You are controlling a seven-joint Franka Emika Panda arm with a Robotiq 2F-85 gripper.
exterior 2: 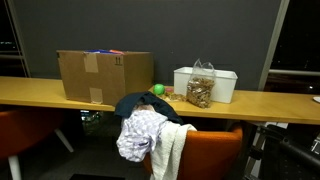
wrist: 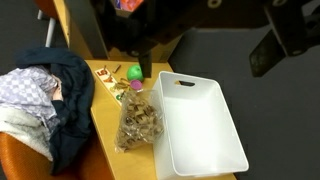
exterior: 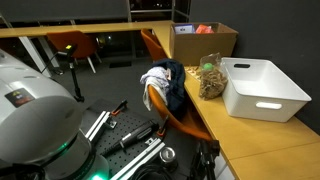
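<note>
High in the wrist view, my gripper is open, with its dark fingers (wrist: pixel 264 58) wide apart and nothing between them. It hangs above the bench, over the area of a white bin (wrist: pixel 198 132) and a clear plastic bag (wrist: pixel 139 125) of brown pieces. The bin looks empty. In exterior view 1 the bag (exterior: pixel 211 80) stands upright beside the bin (exterior: pixel 264 100). Small items, among them a green ball (wrist: pixel 135 72) and a purple one (wrist: pixel 137 86), lie by the bag. Neither exterior view shows the fingers.
A cardboard box (exterior 2: pixel 105 78) with coloured contents stands on the wooden bench (exterior 2: pixel 276 107). In front, an orange chair (exterior 2: pixel 212 150) carries dark and light cloths (exterior 2: pixel 142 134). Bare bench top (exterior: pixel 245 140) shows nearest the robot.
</note>
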